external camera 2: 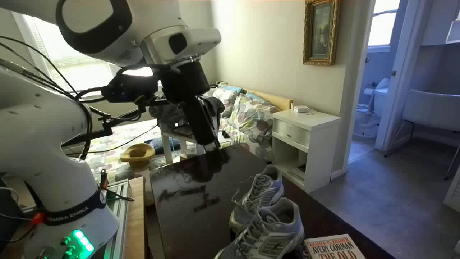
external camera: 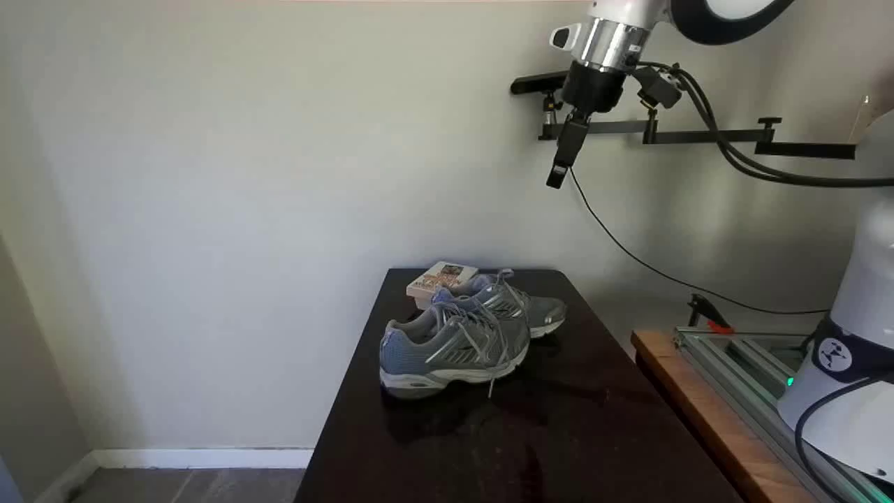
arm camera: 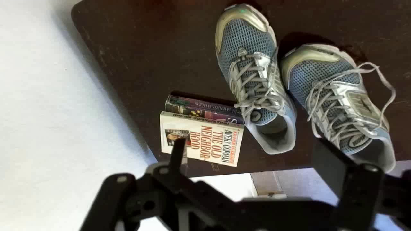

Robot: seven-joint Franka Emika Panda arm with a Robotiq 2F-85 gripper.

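Observation:
Two grey-blue running shoes stand side by side on the dark table point(external camera: 587, 436): the nearer shoe point(external camera: 452, 348) and, behind it, the farther shoe point(external camera: 545, 311). From above, the left shoe point(arm camera: 246, 57) and the right shoe point(arm camera: 327, 84) have loose grey laces. Beside the left shoe's heel, a white paperback point(arm camera: 200, 138) lies over a darker book point(arm camera: 204, 106), whose spine shows. My gripper point(external camera: 557, 177) hangs high above the table, clear of shoes and books. Its fingers point(arm camera: 178, 154) are wide apart in the wrist view, with nothing held between them.
A wall runs along one side of the table. The robot base point(external camera 2: 64, 203) stands on a wooden bench beside it. Beyond are a white nightstand point(external camera 2: 321, 121) and a bed with pillows point(external camera 2: 254, 116). Bare tabletop point(external camera 2: 189, 220) lies on the robot's side of the shoes.

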